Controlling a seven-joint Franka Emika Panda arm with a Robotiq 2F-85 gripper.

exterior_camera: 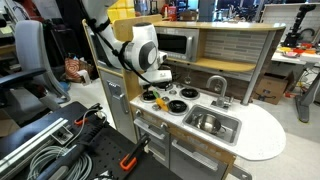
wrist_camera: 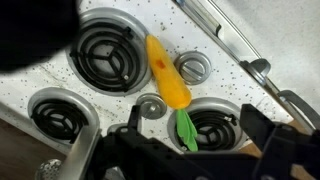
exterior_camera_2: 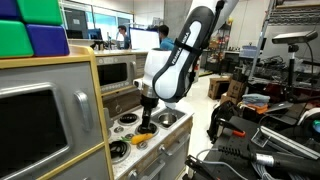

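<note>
An orange carrot with a green top lies on the stove between the black coil burners. In the wrist view the carrot's body (wrist_camera: 165, 75) runs from upper left to lower right, its green top (wrist_camera: 187, 130) over a burner. Both exterior views show the carrot (exterior_camera: 150, 128) (exterior_camera_2: 143, 138) near the front edge of the stove. My gripper (exterior_camera: 163, 82) (exterior_camera_2: 150, 118) hangs above the stove, apart from the carrot. Its dark fingers (wrist_camera: 262, 140) stand wide apart in the wrist view, with nothing held between them.
Several coil burners (wrist_camera: 105, 52) surround the carrot, with small round metal pieces (wrist_camera: 194, 67) beside it. A sink (exterior_camera: 208, 124) with a tall faucet (exterior_camera: 220, 88) lies to the right. Behind and above are a microwave (exterior_camera: 165, 42) and a shelf (exterior_camera: 240, 27).
</note>
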